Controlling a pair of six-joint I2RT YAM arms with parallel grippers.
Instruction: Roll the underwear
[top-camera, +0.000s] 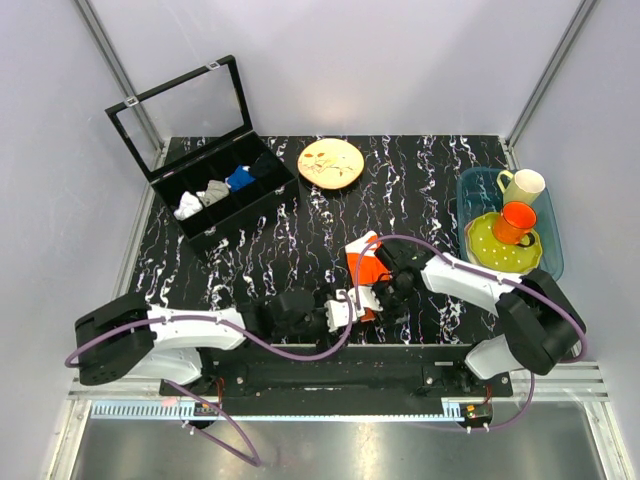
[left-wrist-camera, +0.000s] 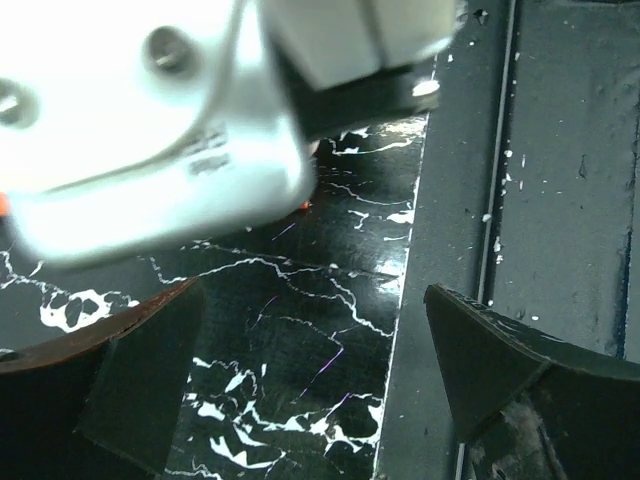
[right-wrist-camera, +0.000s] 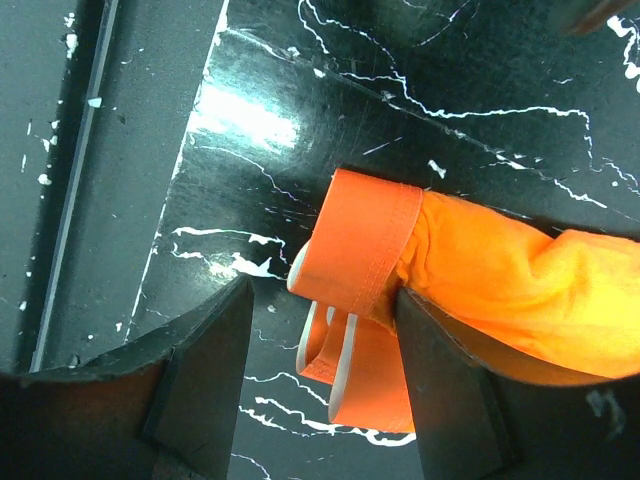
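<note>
The orange underwear lies as a narrow folded strip on the black marbled table, its far end pale-edged. In the right wrist view its near end shows a folded-over orange band with layered loops below it. My right gripper is open over that end; one fingertip overlaps the cloth, though contact cannot be judged. My left gripper stands open with only bare table between its fingers. From above, both grippers crowd together at the near end and hide part of the cloth.
A black box with its lid up holds several rolled cloths at the back left. A patterned plate sits at the back. On the right, a blue tray carries cups and a yellow-green dish. The table's near edge runs close to both grippers.
</note>
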